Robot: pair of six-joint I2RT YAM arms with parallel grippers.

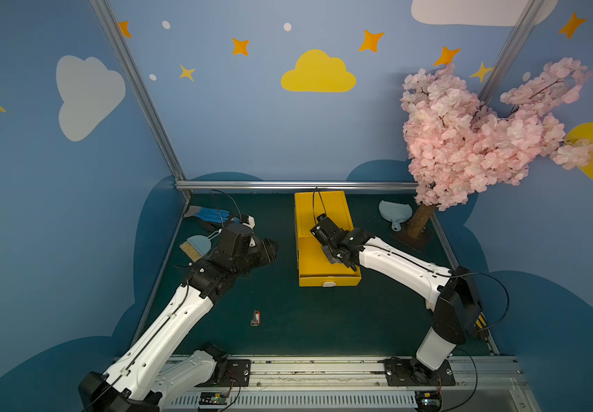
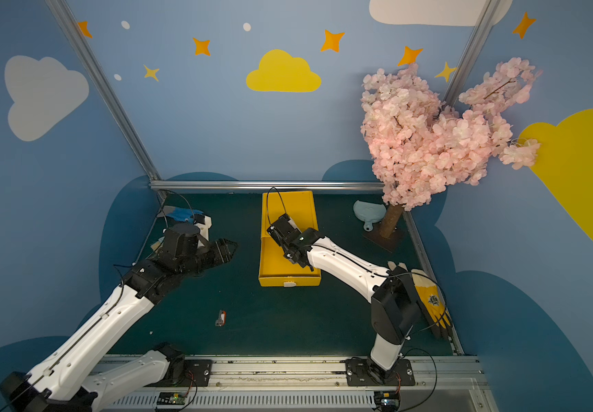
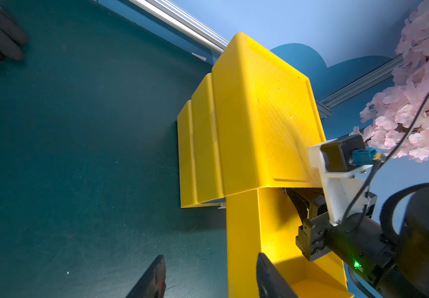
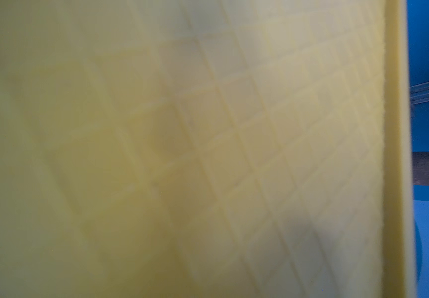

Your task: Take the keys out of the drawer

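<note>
The yellow drawer unit [image 1: 324, 200] stands at the back middle, its drawer [image 1: 308, 276] pulled out to the front. In the left wrist view, my right gripper reaches into the drawer under the cabinet's overhang. It is shut; its tips are hidden. Textured yellow plastic [image 4: 254, 139] fills most of the right wrist view, very close. Left of the drawer, my left gripper is open and empty above the table. No keys can be made out inside the drawer. A small red-and-grey object [image 1: 255, 318] lies on the table in front; cannot tell what it is.
Blue gloves [image 1: 210, 214] and a brush [image 1: 199, 245] lie at the left. A blue scoop [image 1: 396, 211] and the blossom tree [image 1: 420, 223] stand at the back right. A yellow glove [image 2: 431, 298] lies at the right. The front middle is clear but for the small red-and-grey object.
</note>
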